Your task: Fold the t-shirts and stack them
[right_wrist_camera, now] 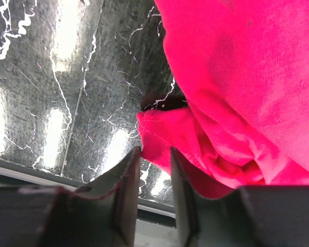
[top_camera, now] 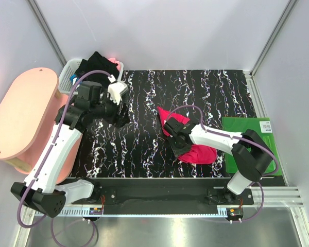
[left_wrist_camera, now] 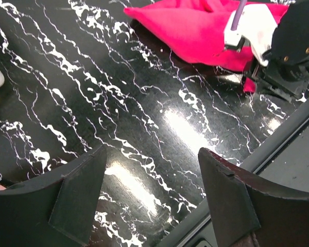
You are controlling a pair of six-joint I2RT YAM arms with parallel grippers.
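A crumpled red t-shirt (top_camera: 201, 154) lies on the black marbled table (top_camera: 144, 92), centre right. My right gripper is low at the shirt's near edge, fingers slightly apart, a small corner of fabric just beyond the tips; whether it grasps any is unclear. My left gripper hangs over bare table left of the shirt, its fingers apart and empty. In the left wrist view the red shirt (left_wrist_camera: 195, 25) is at the top, partly behind the right arm.
A white basket (top_camera: 67, 74) with dark, pink and blue cloths stands back left. A green board (top_camera: 250, 123) lies at the right, a pink rounded stand (top_camera: 23, 110) at the left. The back middle of the table is clear.
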